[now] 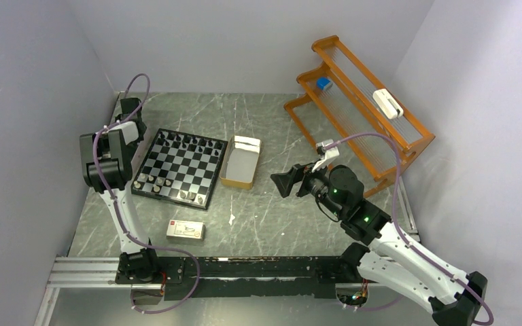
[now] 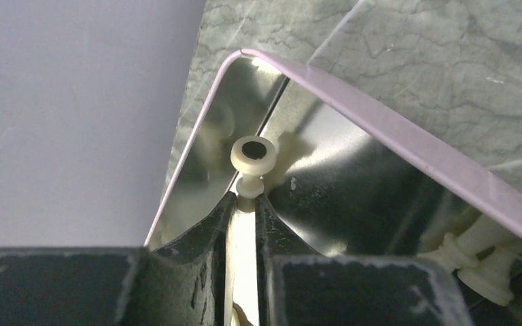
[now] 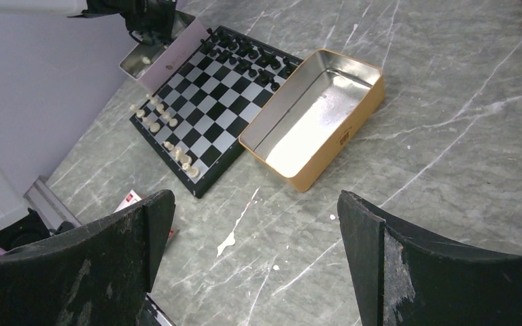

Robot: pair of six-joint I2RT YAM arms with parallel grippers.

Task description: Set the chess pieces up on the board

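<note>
A pink-rimmed metal tray [image 2: 394, 142] [image 3: 166, 64] at the board's far left holds white pieces. My left gripper is down inside it, fingers around the stem of a white piece [image 2: 252, 158]; whether they grip it is unclear. More white pieces [image 2: 486, 272] lie at the tray's right. The chessboard [image 1: 181, 168] [image 3: 211, 109] has black pieces along its far side and several white pieces along its near side. My right gripper [image 1: 292, 175] stands open over the table, right of the board, holding nothing.
A gold metal box [image 1: 240, 178] [image 3: 343, 139] sits just right of the board. A small package [image 1: 185, 229] lies in front of it. A wooden rack [image 1: 418, 142] stands at the back right. The middle-right of the table is clear.
</note>
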